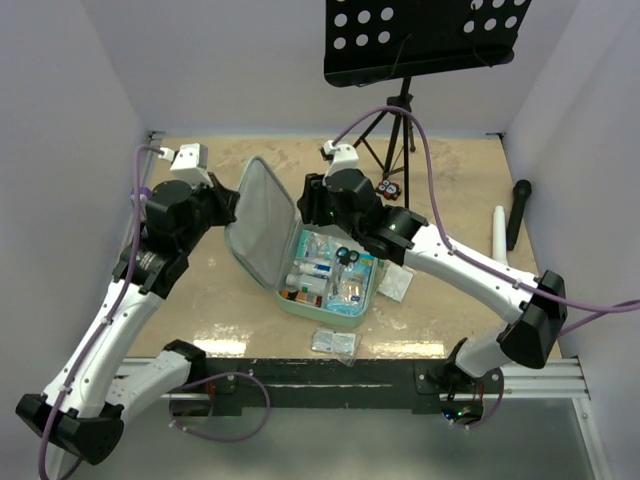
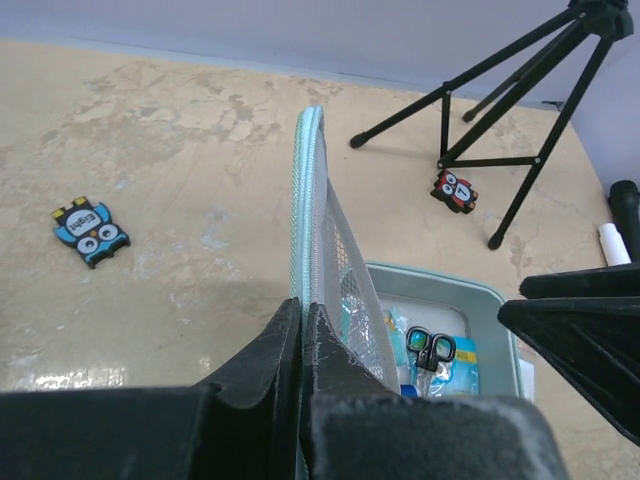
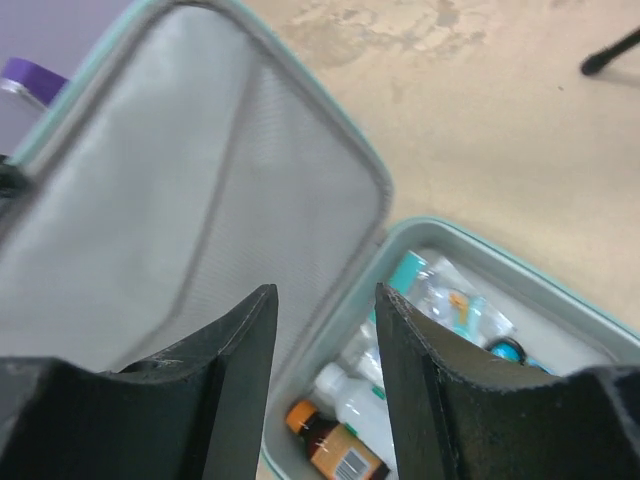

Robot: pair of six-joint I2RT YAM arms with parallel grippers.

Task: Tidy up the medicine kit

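Note:
A pale green medicine kit (image 1: pixel 347 320) lies on the table with its lid (image 1: pixel 262 225) tilted up toward the left. My left gripper is shut on the lid's rim. Over the kit, my right gripper stands part open with nothing between its fingers. Inside the kit are a white bottle (image 3: pixel 362 405), an orange-capped brown bottle (image 3: pixel 335 447), scissors (image 2: pixel 430 348) and clear and blue packets (image 1: pixel 350 285). Part of the contents is hidden behind the lid's mesh in the left wrist view.
A packet (image 1: pixel 335 343) lies at the table's front edge and a white packet (image 1: pixel 396 282) right of the kit. The black stand (image 1: pixel 404 150) rises behind. At the far right are a microphone (image 1: pixel 517 214) and white tube (image 1: pixel 499 235). On the table left of the lid lies a blue and black owl figure.

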